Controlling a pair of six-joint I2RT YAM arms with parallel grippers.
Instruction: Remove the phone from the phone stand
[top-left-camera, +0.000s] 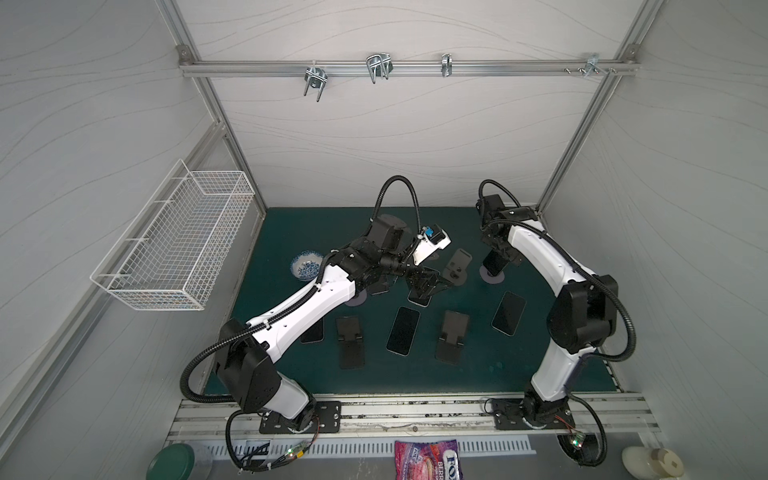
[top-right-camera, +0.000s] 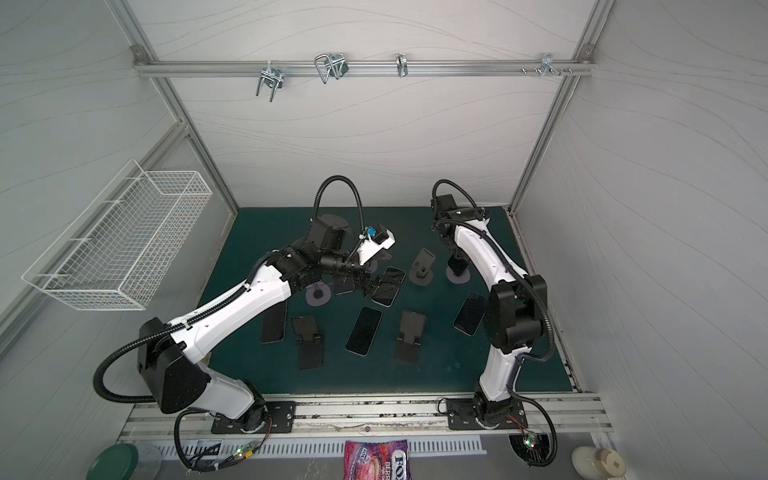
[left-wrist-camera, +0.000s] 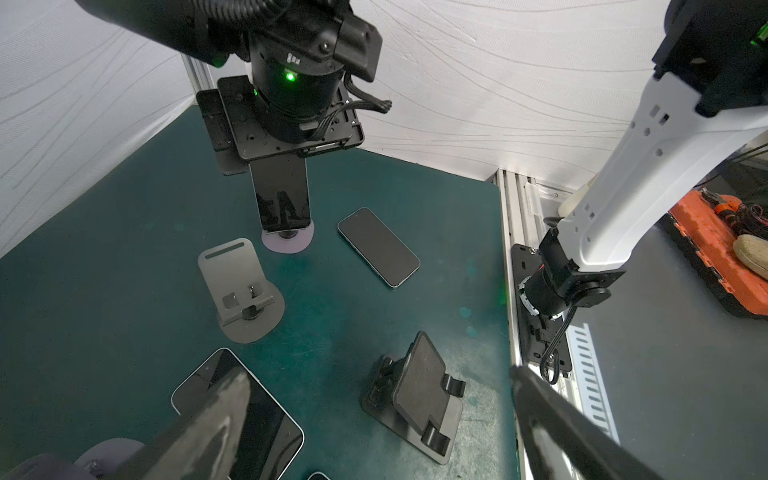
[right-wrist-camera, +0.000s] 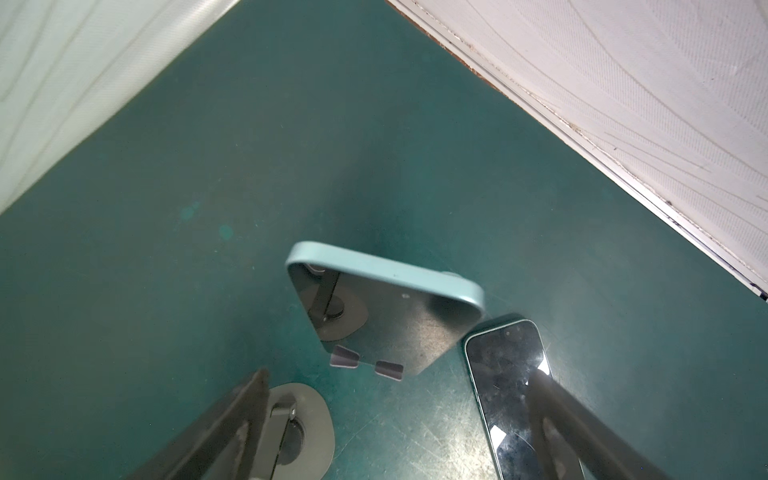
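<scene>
In the right wrist view a phone (right-wrist-camera: 392, 312) leans upright on its stand (right-wrist-camera: 344, 357), whose two small front hooks show at its lower edge. My right gripper is open above it, the fingers (right-wrist-camera: 216, 424) spread wide with nothing between them. From the left wrist view, this phone (left-wrist-camera: 281, 192) rests on a round-based stand (left-wrist-camera: 288, 240) below the right gripper's body, which hides the phone's top. My left gripper is open and empty over the middle of the table; its blurred fingers (left-wrist-camera: 572, 432) frame a folded black stand.
An empty grey stand (left-wrist-camera: 240, 288) stands beside the phone's stand. Loose phones lie flat, one (top-left-camera: 509, 313) at the right and another (top-left-camera: 402, 331) in the middle. Black stands (top-left-camera: 452, 336) occupy the front, and a wire basket (top-left-camera: 188, 240) hangs left.
</scene>
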